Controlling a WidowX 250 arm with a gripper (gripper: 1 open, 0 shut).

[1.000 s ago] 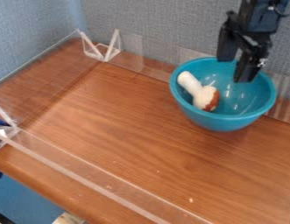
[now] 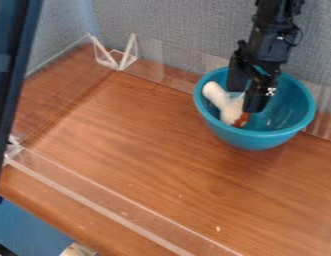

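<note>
A teal bowl (image 2: 275, 130) stands at the back right of the wooden surface. In it lies a white, mushroom-like object (image 2: 228, 105) with an orange-brown end. My black gripper (image 2: 252, 92) reaches down into the bowl just right of that object, open, partly overlapping it in this view, so whether they touch cannot be told.
The wooden table (image 2: 128, 170) is clear left of and in front of the bowl. Clear low walls edge it, with a white bracket (image 2: 114, 58) at the back left. A dark post (image 2: 8, 70) fills the left edge.
My gripper has come down from above the bowl into it and shifted left toward the white object. The dark shape at the left edge has moved further into view.
</note>
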